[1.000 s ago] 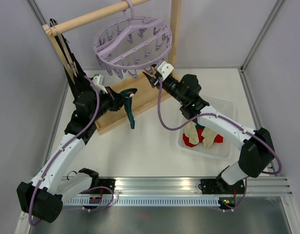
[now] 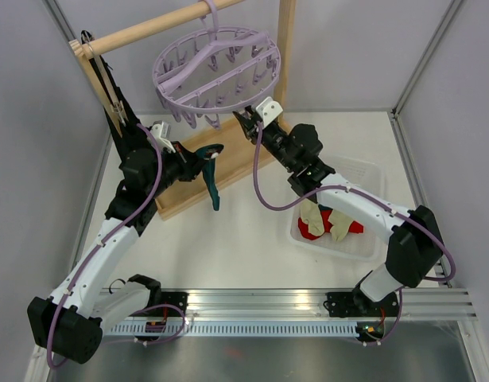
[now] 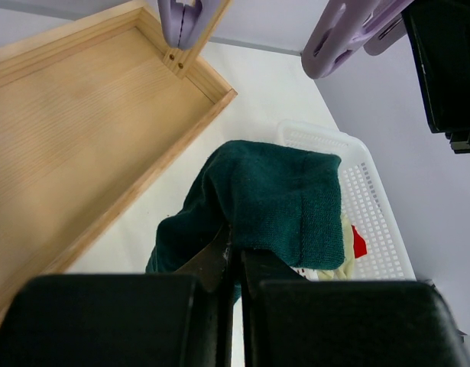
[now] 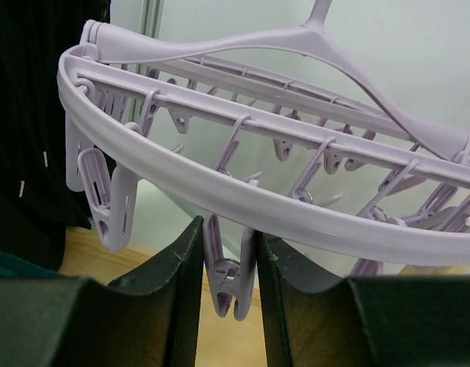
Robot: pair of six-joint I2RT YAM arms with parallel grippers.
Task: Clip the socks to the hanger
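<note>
A dark green sock (image 2: pixel 211 179) hangs from my left gripper (image 2: pixel 199 161), below and left of the hanger. In the left wrist view, the sock's folded upper part (image 3: pixel 273 199) bulges over the fingertips, which are shut on it. The lilac round hanger (image 2: pixel 216 72) hangs from a wooden bar, empty clips around its ring. At the ring's near right edge is my right gripper (image 2: pixel 246 119). The right wrist view shows its fingers (image 4: pixel 181 264) pressing a lilac clip (image 4: pixel 229 279) from both sides; no sock is in that clip.
A white basket (image 2: pixel 371 191) at the right holds red, cream and dark green socks. The wooden stand's base (image 2: pixel 176 203) lies under the hanger, and black cloth (image 2: pixel 133 131) hangs at the left. The white table (image 2: pixel 236 247) is clear in the front middle.
My right gripper has shifted slightly left at the hanger's rim. The lower clips of the hanger have moved a little left too. My left arm and its sock look still.
</note>
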